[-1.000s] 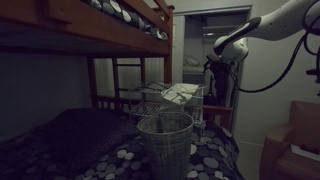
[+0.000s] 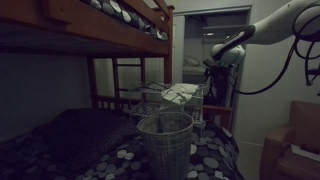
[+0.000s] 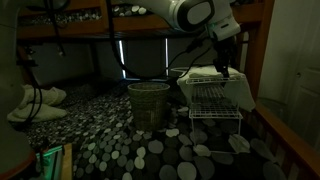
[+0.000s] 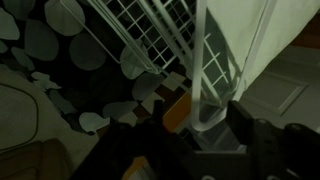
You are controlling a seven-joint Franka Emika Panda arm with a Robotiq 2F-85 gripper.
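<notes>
A white wire rack (image 3: 214, 112) stands on the bed, with a pale cloth (image 3: 204, 73) lying over its top and hanging down at one side. In exterior view 1 the cloth (image 2: 182, 94) shows behind the basket. My gripper is over the rack, its fingers (image 4: 236, 112) apart. Within the wrist view, a white rack rail (image 4: 199, 60) runs down toward the gap, and the cloth (image 4: 285, 25) lies to the right. Whether the fingers touch the rail or cloth cannot be made out in the dark.
A tall mesh basket (image 2: 168, 150) stands on the spotted bedding (image 2: 105, 163) beside the rack. The upper bunk (image 2: 90, 33) hangs overhead. A wooden bed rail (image 3: 285, 145) runs close beside the rack. Bedding in front of the rack is clear.
In exterior view 1 the arm's hand has shifted slightly left and down toward the rack. The basket and rack have stayed in place.
</notes>
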